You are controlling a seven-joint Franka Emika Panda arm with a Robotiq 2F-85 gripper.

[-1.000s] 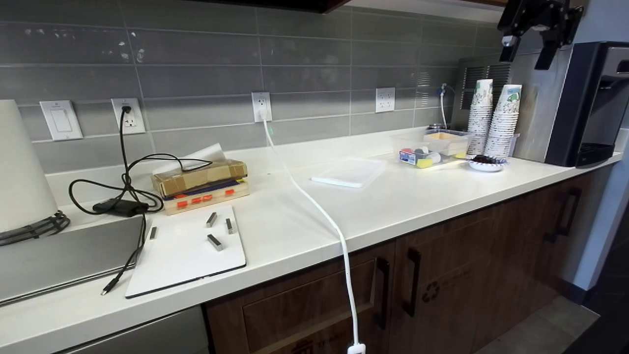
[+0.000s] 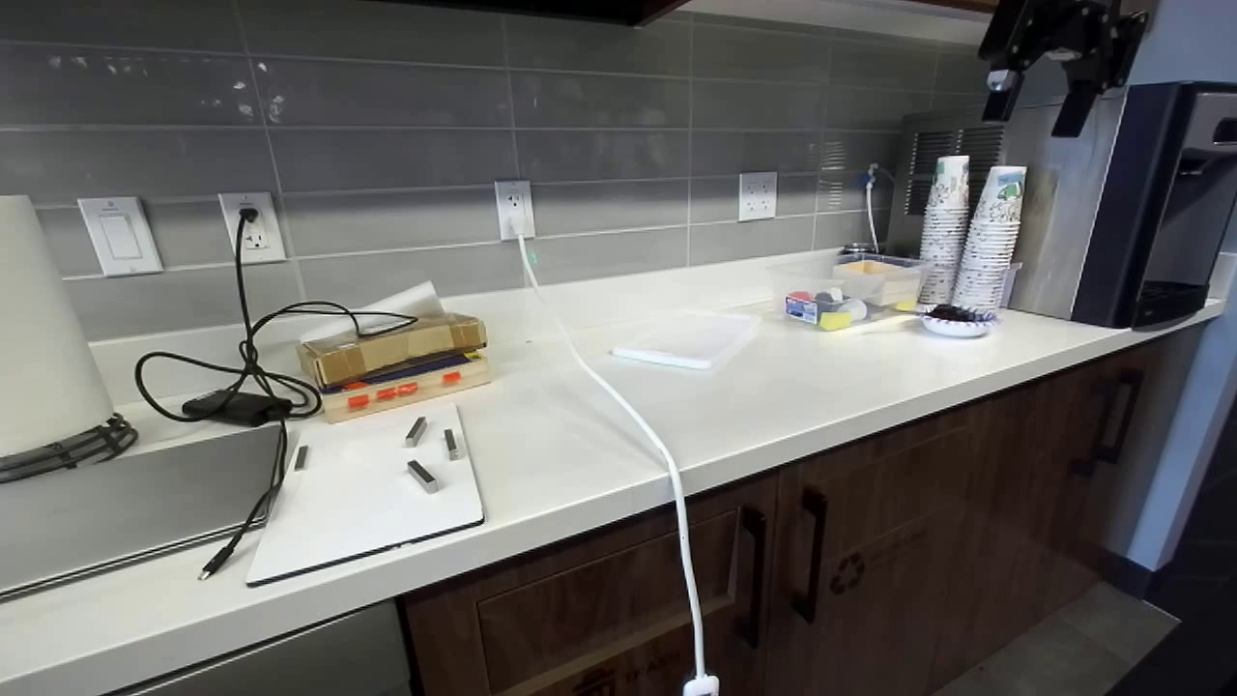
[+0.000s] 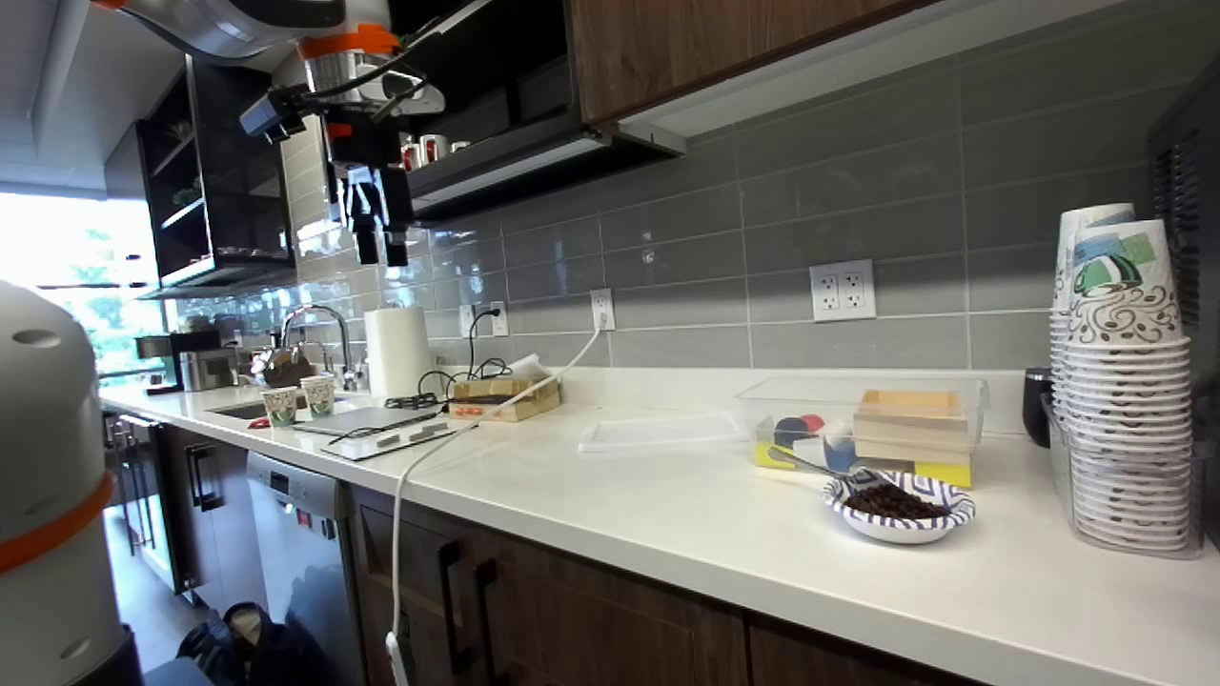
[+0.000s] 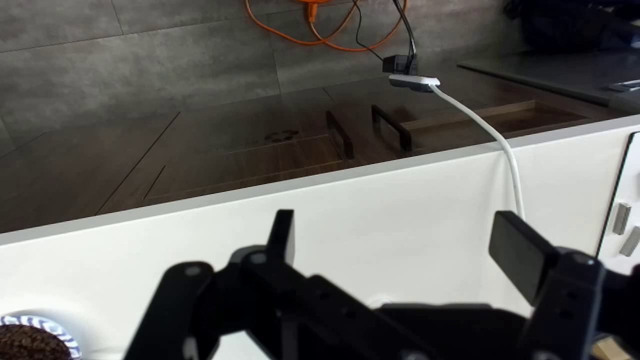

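High above the counter [image 2: 557, 429], my gripper [image 2: 1035, 116] stands open, its two black fingers spread wide. In the wrist view the gap of the gripper is empty, with bare white counter below it. A patterned bowl [image 3: 898, 528] of dark brown bits sits toward the right of the counter, a spoon [image 3: 801, 461] resting on its rim. Behind the bowl is a clear plastic bin [image 3: 915, 400] holding small coloured items and a tan box. To the left of that bin lies a flat white translucent lid [image 2: 684, 341].
Stacked paper cups [image 3: 1127, 389] stand at the right end. A white cable [image 2: 626, 406] crosses the counter and hangs over its front edge. Several small metal blocks lie on a white board [image 2: 371, 499], near cardboard boxes [image 2: 394, 354]. The counter's middle is mostly clear.
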